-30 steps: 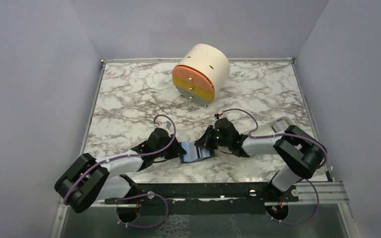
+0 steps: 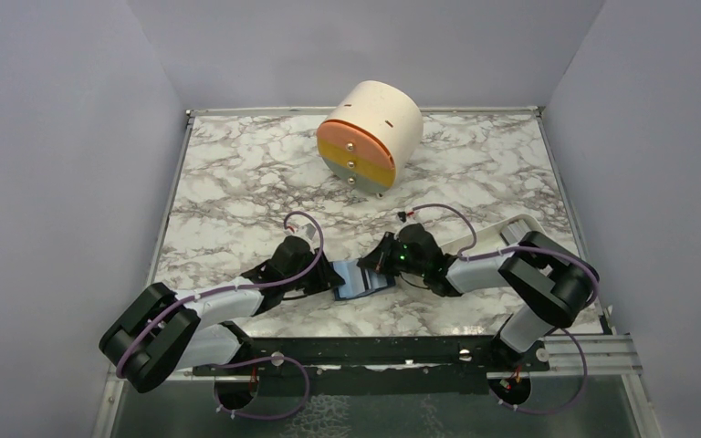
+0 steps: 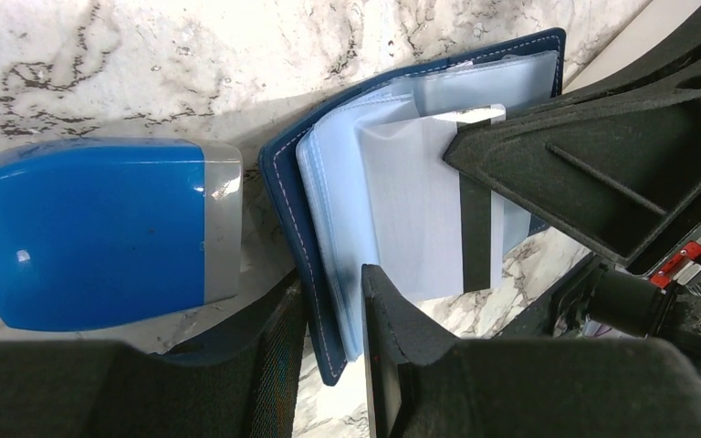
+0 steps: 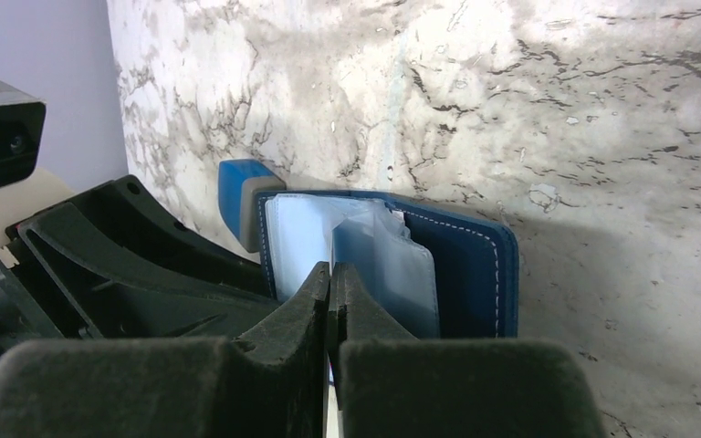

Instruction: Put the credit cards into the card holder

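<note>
The navy card holder [image 3: 286, 182] lies open on the marble, showing pale translucent sleeves [image 3: 329, 192] and a white card with a black stripe [image 3: 420, 201]. My left gripper is open at the holder's near edge, a fingertip on either side of it. My right gripper is shut, its tips at the upright edge of a clear sleeve; whether film is between them I cannot tell. In the top view both grippers meet over the holder from opposite sides.
A blue object with a grey band [image 3: 91, 228] lies beside the holder. A cream tray [image 2: 488, 236] with cards is at the right, partly under the right arm. A cream drum with coloured drawers [image 2: 374, 119] stands at the back. The left rear table is clear.
The body of my right gripper has shifted slightly right and toward the near edge, its tips staying almost in place. The left arm looks unchanged.
</note>
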